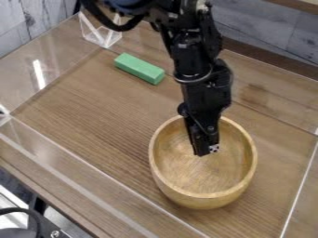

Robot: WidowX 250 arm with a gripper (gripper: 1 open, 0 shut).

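My black arm comes down from the top of the view to the gripper [204,139], which is at the rear part of a large tan bowl [203,186]. The fingertips are small and dark against the bowl's inside, and I cannot tell whether they are open or shut. A green block [139,68] lies on the wooden table [74,130], up and to the left of the arm.
A clear plastic item [99,26] stands at the back left. A black cable [25,216] is at the bottom left corner. The table's left and middle are mostly clear.
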